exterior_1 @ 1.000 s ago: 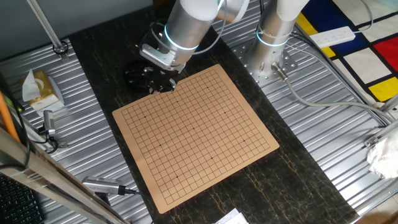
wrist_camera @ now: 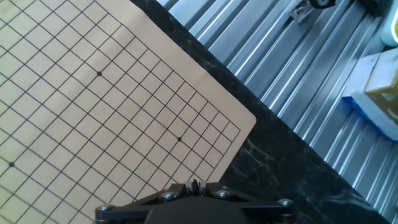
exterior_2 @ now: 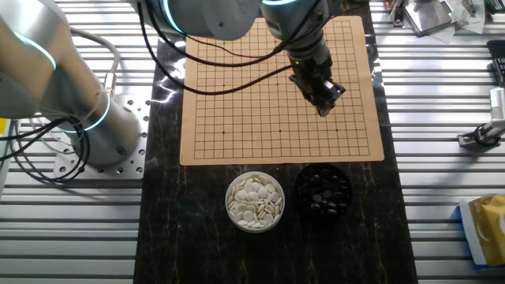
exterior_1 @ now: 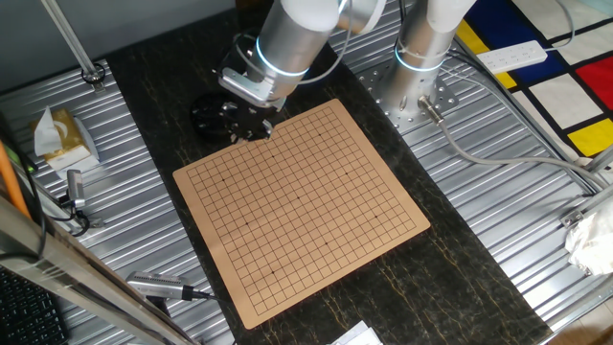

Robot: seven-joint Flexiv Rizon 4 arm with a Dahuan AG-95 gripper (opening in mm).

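A tan Go board (exterior_1: 297,216) with a black grid lies flat on the dark tabletop, and no stones show on it. My gripper (exterior_2: 323,109) hangs over the side of the board nearest the stone bowls. In the wrist view the fingertips (wrist_camera: 194,186) meet, so the gripper is shut, with nothing visible between them. A white bowl (exterior_2: 231,207) full of white stones stands just off the board. Beside it is a black bowl (exterior_2: 299,197) holding black stones. From exterior view 1, the arm hides the white bowl, and the black bowl (exterior_1: 203,117) shows partly behind the gripper.
Ribbed metal surface flanks the dark tabletop (exterior_2: 213,260) on both sides. A tissue box (exterior_1: 69,144) and a small stand-mounted device (exterior_1: 158,285) sit on the left. White papers (exterior_1: 358,334) lie at the near edge. My arm's base (exterior_1: 407,91) stands right of the board.
The arm has shifted only very slightly near the board's bowl-side edge. Board and surroundings look the same.
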